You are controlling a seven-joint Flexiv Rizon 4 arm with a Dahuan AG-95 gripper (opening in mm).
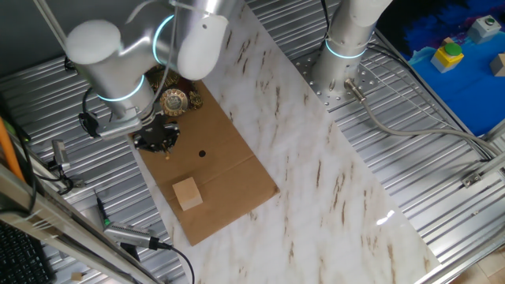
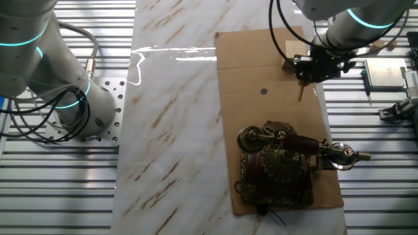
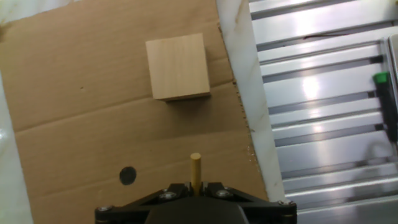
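My gripper is shut on a thin wooden stick [image 3: 196, 168], whose tip points away from the fingers. In exterior view 2 the gripper [image 2: 309, 72] hangs over the cardboard's edge with the stick [image 2: 301, 93] angled downward. A pale wooden block [image 3: 179, 67] rests on the cardboard sheet [image 3: 74, 146], ahead of the stick and apart from it. Exterior view 1 also has the block [image 1: 187, 193] on the cardboard, below the gripper [image 1: 164, 143] in the picture. An antique-style telephone [image 2: 277, 163] stands at the sheet's other end.
A round dark spot [image 3: 127, 175] marks the cardboard between block and telephone. Marble-patterned table [image 1: 316, 189] lies bare beside the sheet. My own arm's base [image 1: 335, 75] stands across the table. Slatted metal [image 3: 329, 106] borders the table, with tools lying there.
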